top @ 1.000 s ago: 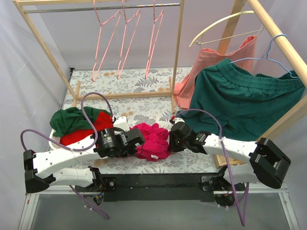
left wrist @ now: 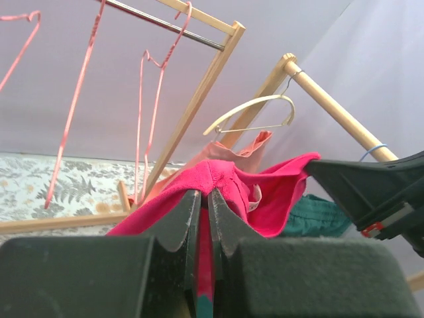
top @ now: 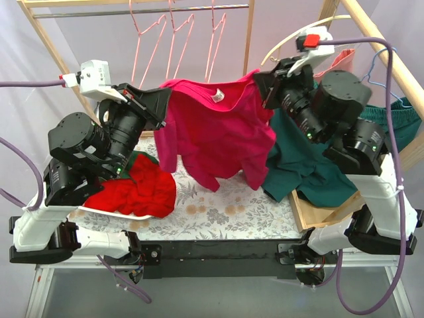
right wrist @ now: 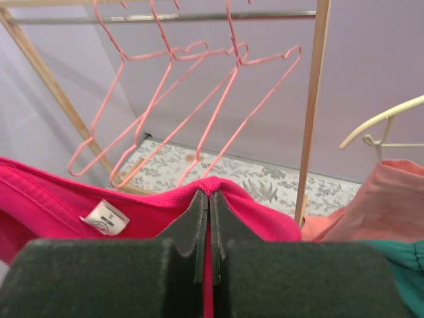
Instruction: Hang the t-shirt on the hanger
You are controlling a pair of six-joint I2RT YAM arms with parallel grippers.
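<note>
A crimson t-shirt (top: 215, 136) hangs spread in the air between my two grippers, its lower part draping down above the table. My left gripper (top: 161, 109) is shut on the shirt's upper edge at the left; in the left wrist view the cloth is pinched between the fingertips. At the other upper corner my right gripper (top: 260, 86) is shut on the fabric too. A white label (right wrist: 106, 218) shows at the neckline between them. Pink hangers (top: 175, 40) dangle from the metal rod behind the shirt, with nothing on them.
The wooden rack with its metal rod (top: 139, 11) stands at the back. Green shorts (top: 311, 162) and a salmon garment (right wrist: 377, 202) hang at the right, by a cream hanger (left wrist: 255, 109). A white basket holding red cloth (top: 142, 189) sits at the left.
Both arms have risen from the table, lifting the t-shirt. What was a crumpled heap is now stretched out between the grippers.
</note>
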